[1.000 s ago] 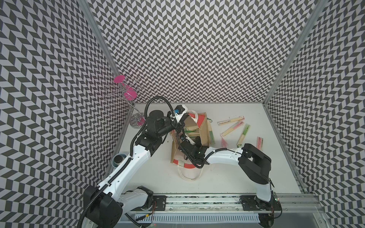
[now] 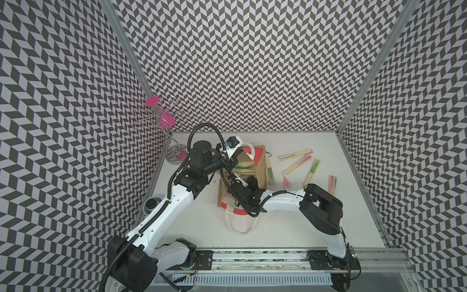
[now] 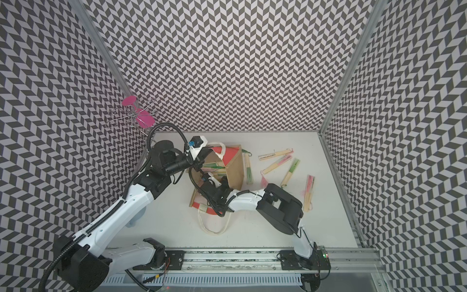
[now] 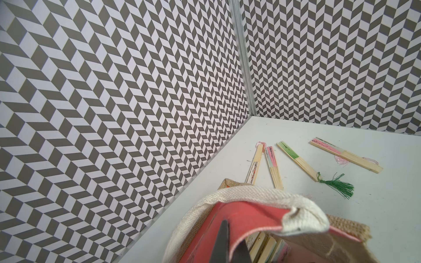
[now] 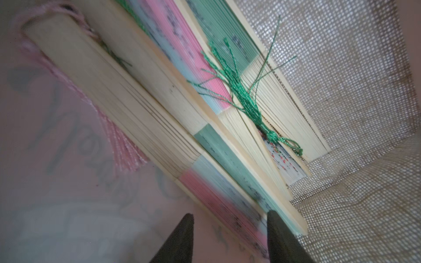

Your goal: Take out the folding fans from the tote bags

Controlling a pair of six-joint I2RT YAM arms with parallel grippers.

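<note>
The tote bag, burlap with a red rim, lies mid-table with its mouth upward. My left gripper is shut on the bag's red rim, one finger either side of the cloth. Inside the bag, my right gripper is open and points down at the fans. A pink-and-blue fan slants below it, its painted end reaching between the fingertips in view; no grip shows. Beside it lie a green-ended fan, a pink-and-blue fan with pale ribs and a dark-green fan. A green tassel lies across them.
Several fans lie right of the bag, among them a green one and a pink one. Pink discs on a metal stand and a small cup are at left. The table's front right is clear.
My right arm at the bag now sits a little farther left. The bag and its front handle shift slightly. The left arm stays nearly still.
</note>
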